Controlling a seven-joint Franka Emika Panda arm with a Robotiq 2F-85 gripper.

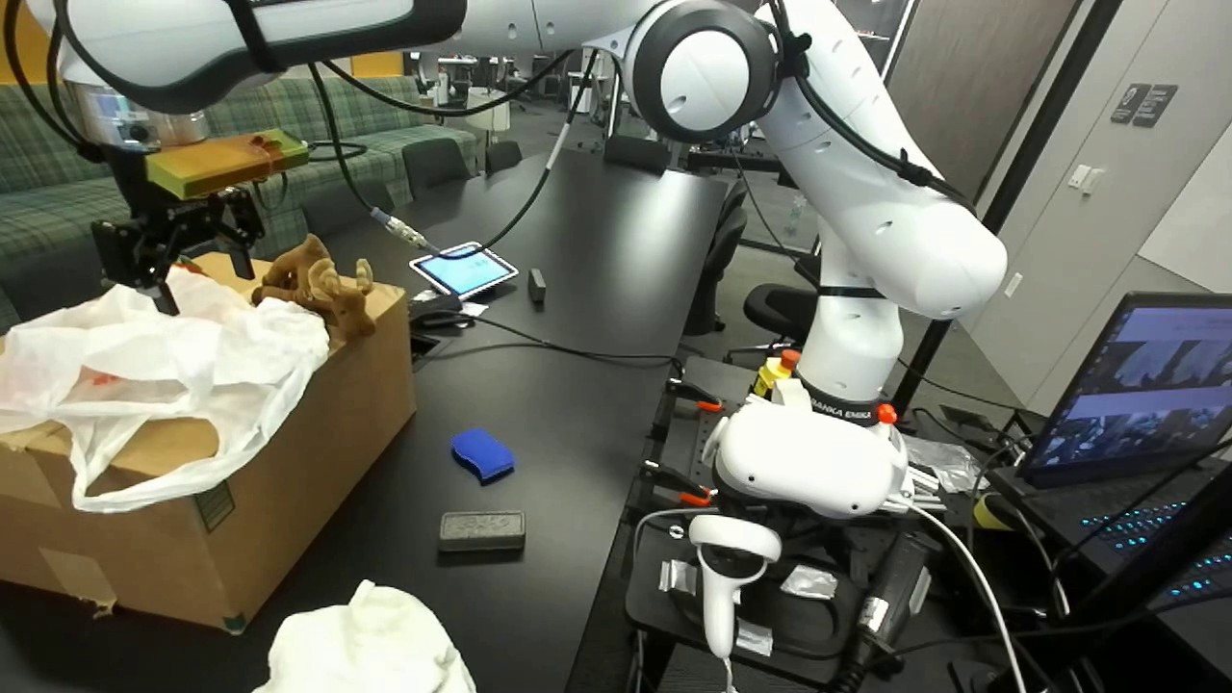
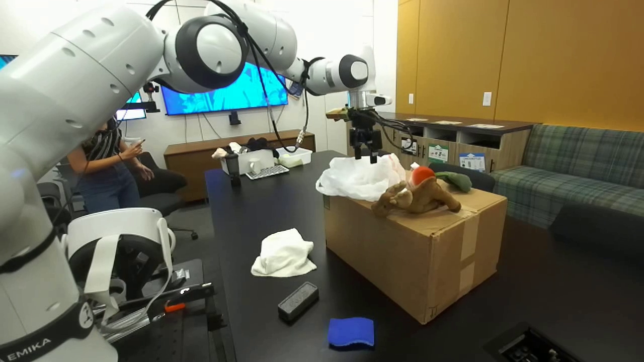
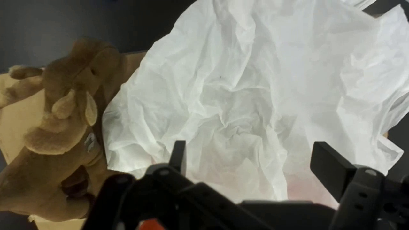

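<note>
Draped over the top of the cardboard box is a crumpled white plastic bag, its handles hanging toward the front. My gripper stands open above the bag in the wrist view, one finger at each side and nothing held between. In exterior view 2 the fingertips hang close over the back part of the bag; whether they touch it I cannot tell. A brown plush moose lies on the box beside the bag, left of my fingers in the wrist view.
A red ball-like thing sits behind the plush. On the dark table lie a blue sponge, a dark grey eraser and a white cloth. Open table lies beyond the tablet.
</note>
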